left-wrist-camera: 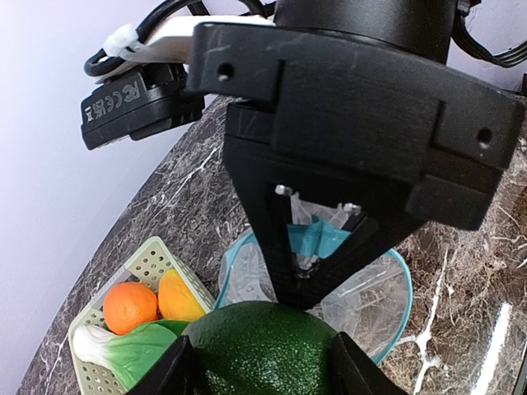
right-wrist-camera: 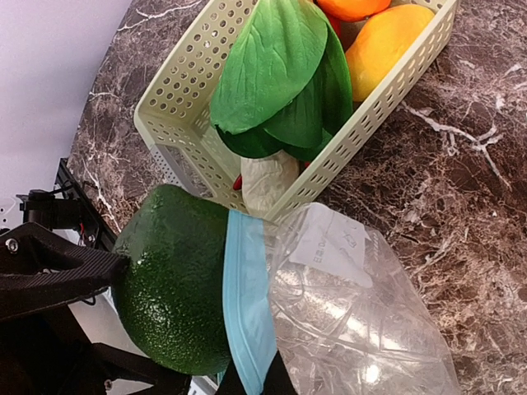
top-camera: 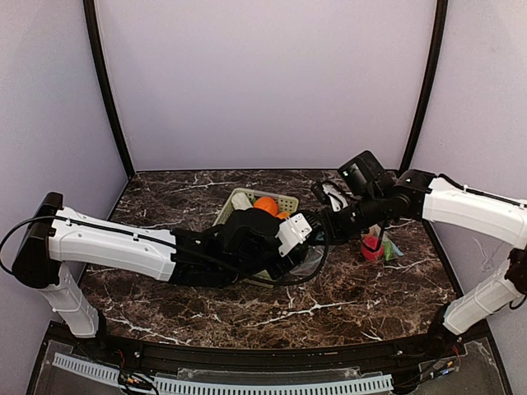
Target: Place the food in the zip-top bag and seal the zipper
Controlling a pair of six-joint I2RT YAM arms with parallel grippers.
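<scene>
A dark green avocado [left-wrist-camera: 259,350] is gripped by my left gripper, which is shut on it, one finger on each side. The clear zip top bag [right-wrist-camera: 362,304] has a light blue zip edge. My right gripper is shut on that edge, near the bottom of the right wrist view. In the left wrist view the bag's mouth is spread into a loop behind the avocado. Seen from the right wrist, the avocado is right beside the blue edge, overlapping it; contact is unclear. In the top view the arms hide most of this.
A pale perforated basket [right-wrist-camera: 395,103] holds a leafy green vegetable [right-wrist-camera: 276,74], an orange [left-wrist-camera: 130,307] and a yellow fruit [left-wrist-camera: 177,296]. Another bag with pink and green contents [top-camera: 375,247] lies by the right arm. The front of the table is clear.
</scene>
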